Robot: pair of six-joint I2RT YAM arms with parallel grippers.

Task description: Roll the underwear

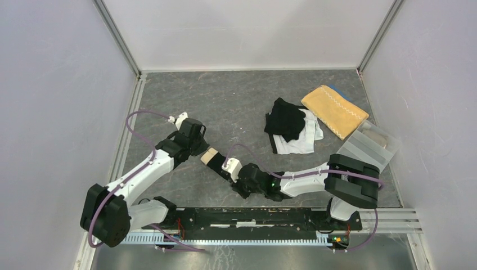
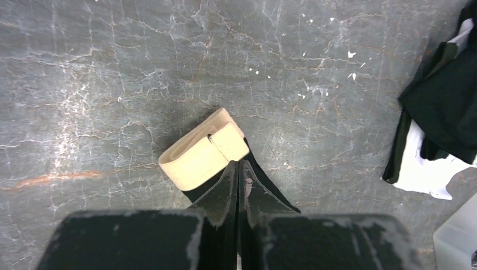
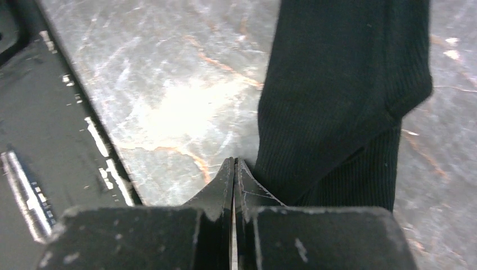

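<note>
The black underwear point(image 1: 216, 163) lies folded in a narrow strip on the dark marble table, its beige waistband point(image 2: 202, 152) folded at the far-left end. My left gripper, shut with nothing seen between its fingers, is above it, just back from the waistband. My right gripper is shut at the strip's near end, its tips beside the ribbed black fabric point(image 3: 332, 95); whether they touch it I cannot tell.
A pile of black point(image 1: 284, 118) and white garments point(image 1: 304, 143), a yellow cloth point(image 1: 334, 109) and a clear plastic bin point(image 1: 368, 146) occupy the right. The back and left of the table are clear.
</note>
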